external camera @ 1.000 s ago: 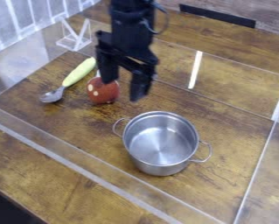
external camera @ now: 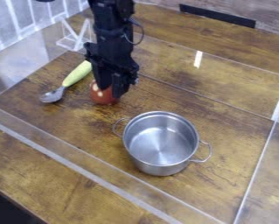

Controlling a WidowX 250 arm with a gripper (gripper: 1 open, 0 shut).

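My gripper [external camera: 112,77] is lowered over a round red object [external camera: 101,95] at the left middle of the table, its fingers around or just above it; whether they touch it I cannot tell. A steel pot [external camera: 162,143] with two handles stands empty at the lower right of it. A metal spoon with a pale yellow-green handle [external camera: 75,74] lies left of the gripper.
The wooden table [external camera: 223,87] is clear on the right and toward the front. Clear panels edge the left and right sides, and a dark strip runs along the back.
My gripper moved leftward and down over the red object, which it now partly hides. The pot has not moved.
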